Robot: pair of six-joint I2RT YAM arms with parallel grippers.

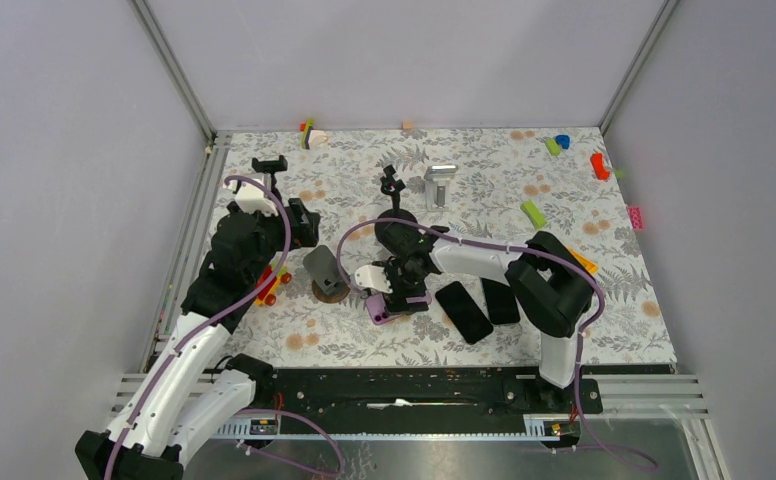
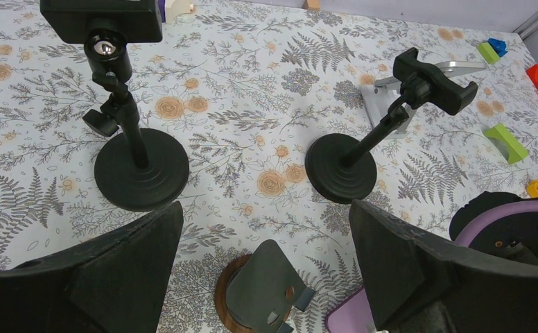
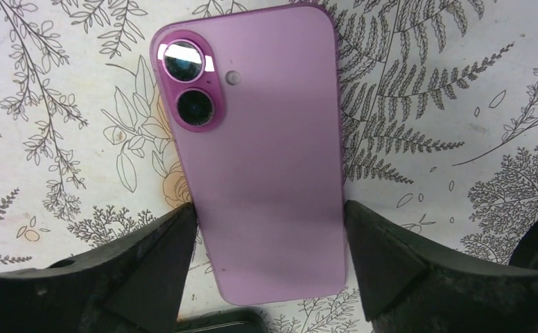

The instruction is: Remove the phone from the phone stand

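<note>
The pink phone (image 1: 376, 308) lies back up on the patterned table, partly under my right gripper (image 1: 402, 297). In the right wrist view, fingertips stand at both long edges of the phone (image 3: 273, 152), low on its body; whether they press on it I cannot tell. My left gripper is open and empty, up at the left of the table. Below its fingers a grey phone stand (image 1: 326, 270) on a round brown base holds no phone. Two black stands, one at left (image 2: 141, 170) and one at right (image 2: 341, 168), are empty too.
Two dark phones lie right of the pink one. Farther back is a white stand (image 1: 439, 183). A green block (image 1: 533, 214) lies at right. The front left table area has a red and yellow toy on it.
</note>
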